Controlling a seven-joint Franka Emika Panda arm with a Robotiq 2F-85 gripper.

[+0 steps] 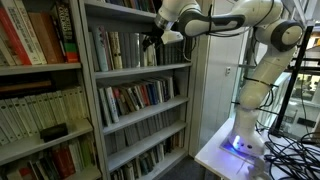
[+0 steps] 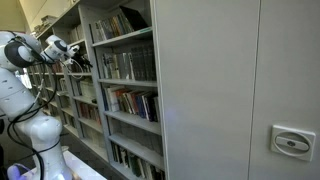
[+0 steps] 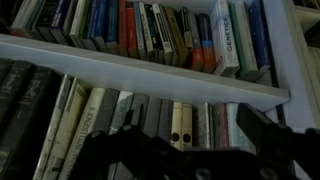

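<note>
My gripper (image 1: 150, 43) reaches in from the upper right to the front of a bookcase's upper shelves. In the wrist view its two dark fingers (image 3: 96, 150) stand wide apart, with nothing held between them. Beyond them is a row of upright books, among them a pair of cream spines (image 3: 181, 125) and a grey book (image 3: 152, 118). Exterior view 2 has the arm's white end (image 2: 58, 48) high at the left, beside the shelves. Whether the fingers touch any book cannot be told; the lower parts of the spines are hidden behind the gripper.
A white shelf board (image 3: 150, 72) crosses above the gripper, bearing more books such as a white one marked GENET (image 3: 224, 40). An upright side panel (image 3: 290, 60) bounds the shelf at right. The white table (image 1: 222, 158) by the arm's base looks mostly bare.
</note>
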